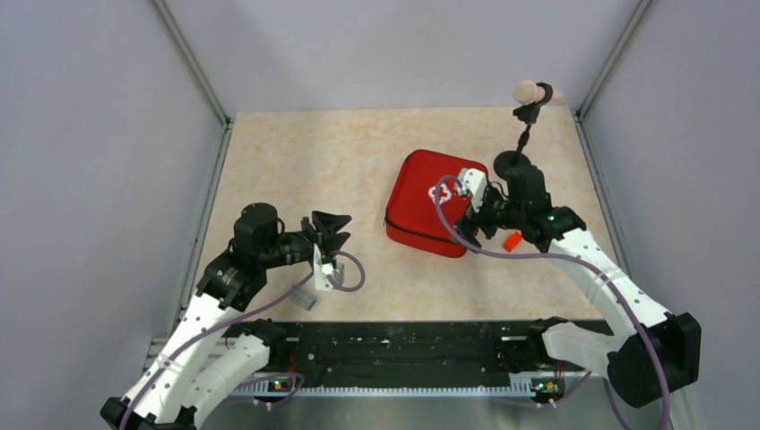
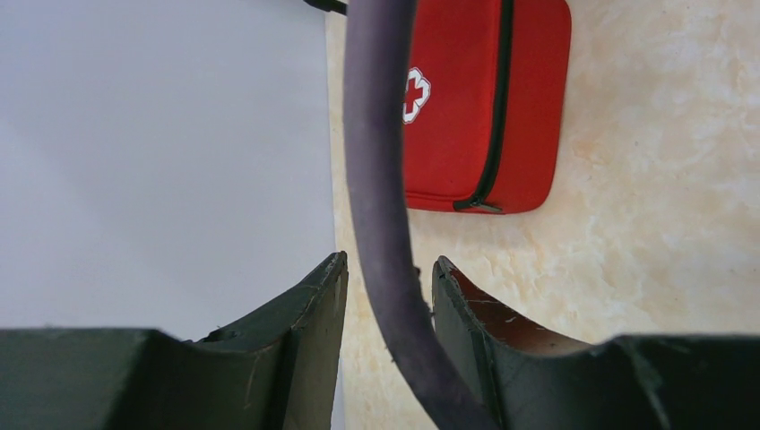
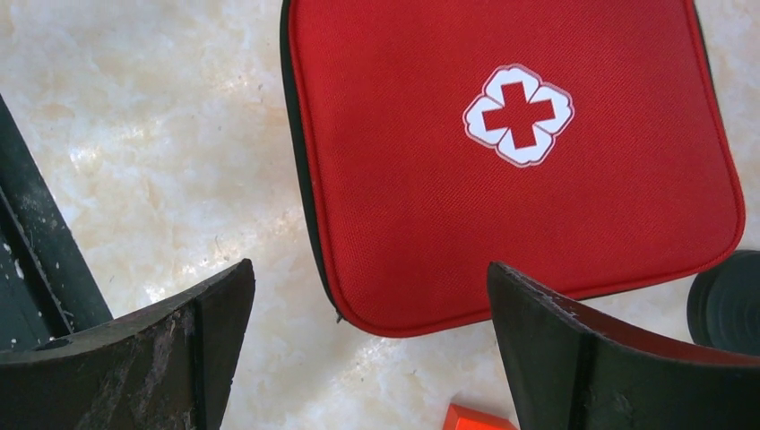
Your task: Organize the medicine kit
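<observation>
The red medicine kit [image 1: 419, 199] lies closed on the table, its white-edged cross facing up and a dark zipper round its side. Left of the kit, apart from it, is my left gripper [image 1: 344, 231]. In the left wrist view its fingers [image 2: 314, 331] stand partly apart; a purple cable crosses the view and hides much of the gap, so any hold is unclear. At the kit's right front corner hovers my right gripper [image 1: 470, 235], open and empty. The right wrist view shows the kit [image 3: 403, 206] beyond its spread fingers [image 3: 193, 349].
A small orange-red block [image 1: 513, 241] lies right of the kit, near the right arm. Behind that arm stands a black stand [image 1: 524, 139] with a round base. A grey box [image 1: 302, 297] sits at the front left. Table left of the kit is largely clear.
</observation>
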